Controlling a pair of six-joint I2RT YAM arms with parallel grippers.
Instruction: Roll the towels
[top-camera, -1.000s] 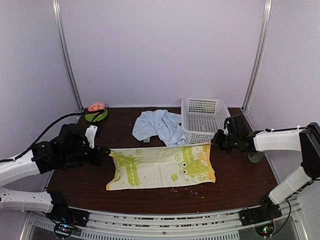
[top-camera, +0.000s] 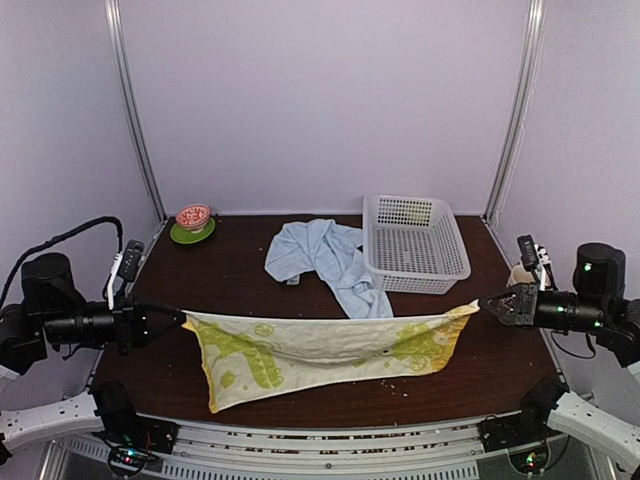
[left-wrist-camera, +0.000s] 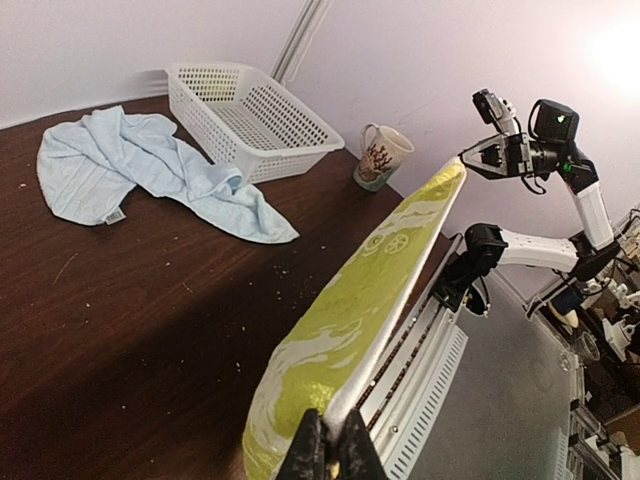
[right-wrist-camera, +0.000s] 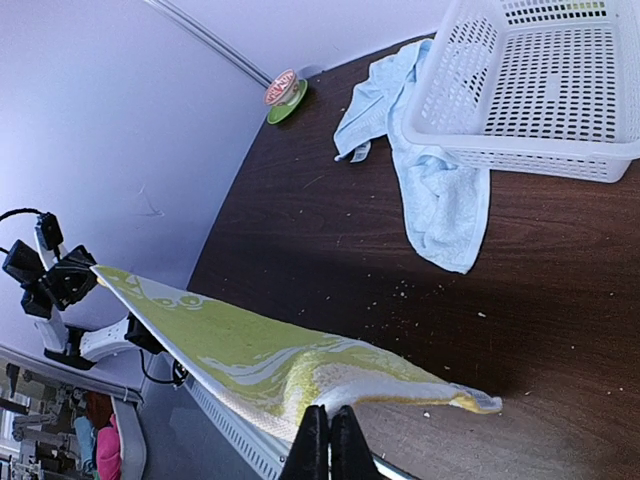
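A white-and-green patterned towel (top-camera: 330, 355) with yellow ends is stretched between my grippers along its top edge, its lower part hanging down toward the front of the table. My left gripper (top-camera: 175, 318) is shut on the towel's left corner; in the left wrist view its fingertips (left-wrist-camera: 310, 430) pinch the white edge. My right gripper (top-camera: 485, 302) is shut on the right corner, also seen pinching at the bottom of the right wrist view. A crumpled light blue towel (top-camera: 320, 255) lies behind.
A white plastic basket (top-camera: 415, 280) sits back right, a mug (left-wrist-camera: 380, 160) beside it near the right edge. A bowl (top-camera: 192, 217) on a green plate (top-camera: 185, 236) stands back left. Crumbs lie on the bare front table.
Both grippers have moved toward the front and outward with the towel, the right one further right. The towel is now pulled wider and hangs nearer the front edge.
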